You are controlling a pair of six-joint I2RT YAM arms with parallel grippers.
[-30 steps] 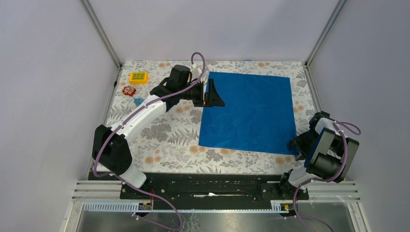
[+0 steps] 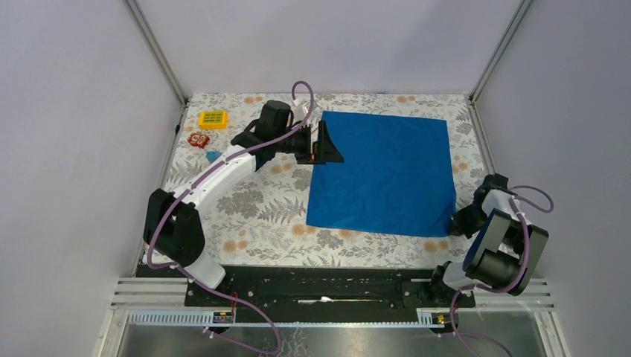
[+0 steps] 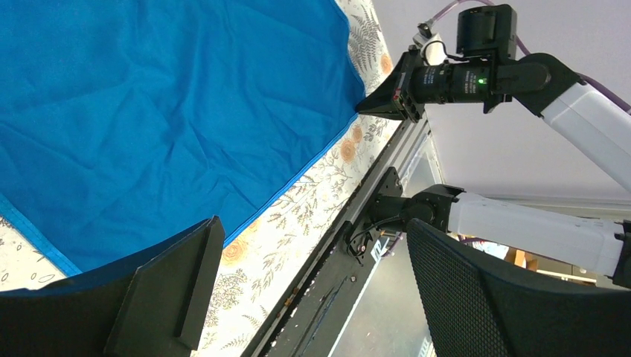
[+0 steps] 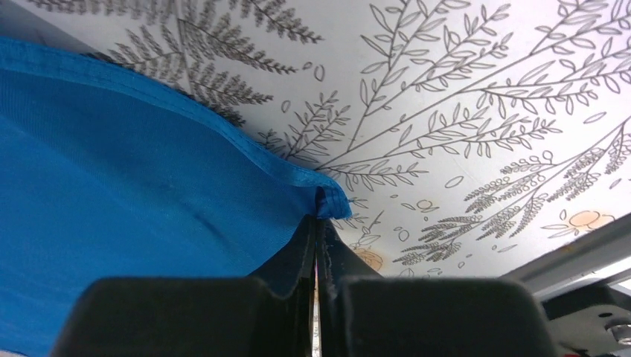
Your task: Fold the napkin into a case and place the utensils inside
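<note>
The blue napkin (image 2: 379,171) lies spread flat on the floral mat. My left gripper (image 2: 320,149) hovers open over its upper-left edge; in the left wrist view its two fingers frame the near edge, with nothing between them. My right gripper is shut at the napkin's front-right corner, where the hem (image 4: 223,126) is slightly raised and bunched at the fingertips; whether cloth is between them I cannot tell. No utensils can be made out clearly.
A yellow tray (image 2: 213,120), a red item (image 2: 199,140) and a blue item (image 2: 212,156), partly behind the left arm, lie at the mat's left. The mat's left front is clear; rails border the sides.
My right gripper has shifted slightly at the napkin's front-right corner. The left arm is nearly still.
</note>
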